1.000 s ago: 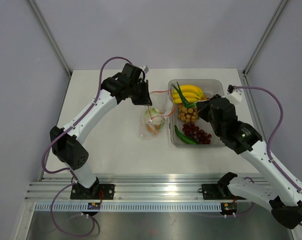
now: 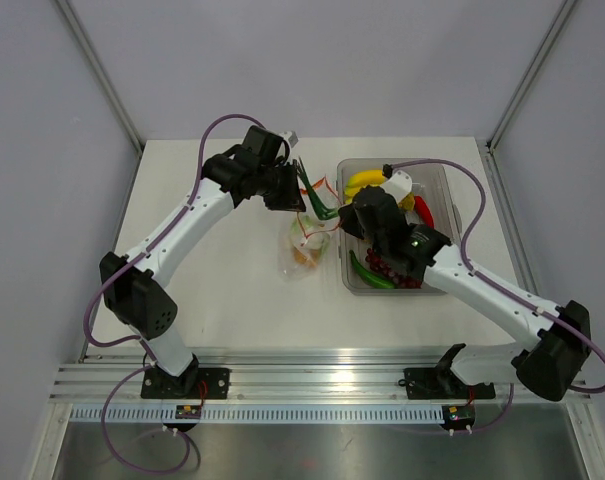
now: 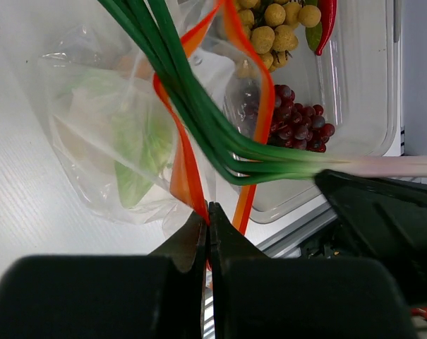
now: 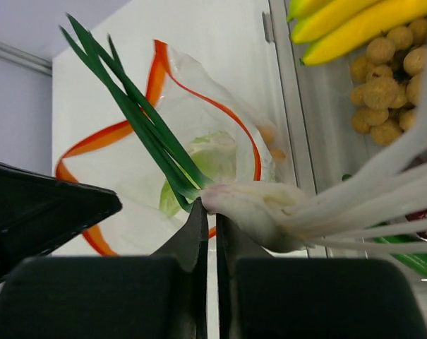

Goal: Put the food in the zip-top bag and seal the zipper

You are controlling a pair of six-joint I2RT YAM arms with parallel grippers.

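Observation:
The clear zip top bag (image 2: 294, 262) has an orange-edged mouth standing open, with pale green, leafy-looking food (image 4: 217, 157) inside. My left gripper is shut on the near end of that orange rim (image 3: 185, 173). My right gripper is shut on a bunch of green onions (image 2: 316, 198) near the white bulbs (image 4: 259, 208). The green leaves (image 3: 188, 85) stretch across above the bag's mouth, while the pale roots trail back over the container side. The onions are over the opening, not down inside the bag.
Right of the bag stands a clear container (image 2: 344, 275) holding bananas (image 2: 366, 180), small round tan food (image 3: 275, 35), grapes (image 3: 301, 123), a green pepper or cucumber (image 2: 369, 273) and a red chili (image 2: 423, 211). The table's left side is clear.
My right gripper has carried the green onions left, from above the container to above the bag's mouth. The left arm has stayed still, holding the rim.

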